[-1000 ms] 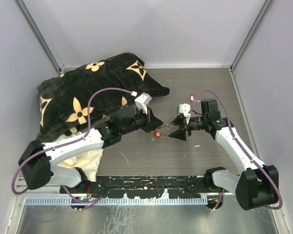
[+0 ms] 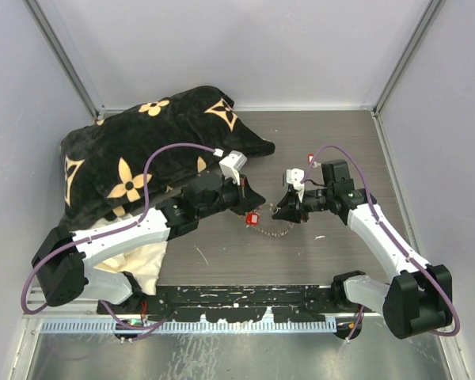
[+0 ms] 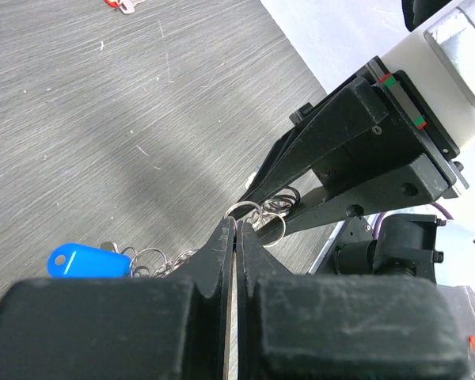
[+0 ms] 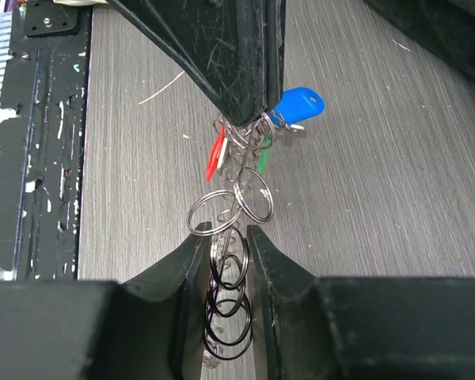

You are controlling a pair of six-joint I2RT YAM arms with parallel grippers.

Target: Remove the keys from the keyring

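Observation:
My left gripper (image 2: 253, 207) is shut at the keyring's chain, with rings (image 3: 242, 207) at its fingertips. My right gripper (image 2: 280, 209) faces it from the right, its fingers close together around a cluster of dark rings (image 4: 229, 313); I cannot tell whether they grip them. Two loose silver rings (image 4: 251, 198) stand out between the grippers. A blue key (image 3: 87, 261), a red key (image 4: 216, 152) and a green one (image 4: 264, 155) hang or lie along the chain below my left gripper.
Another key with a red tag (image 2: 311, 160) lies farther back on the wooden board. A black patterned cloth (image 2: 134, 150) covers the back left, over a beige cloth (image 2: 142, 261). The front middle of the board (image 2: 214, 261) is mostly bare.
My right gripper has shifted slightly left, toward the left one, and more of the chain shows below them. The left arm has barely moved.

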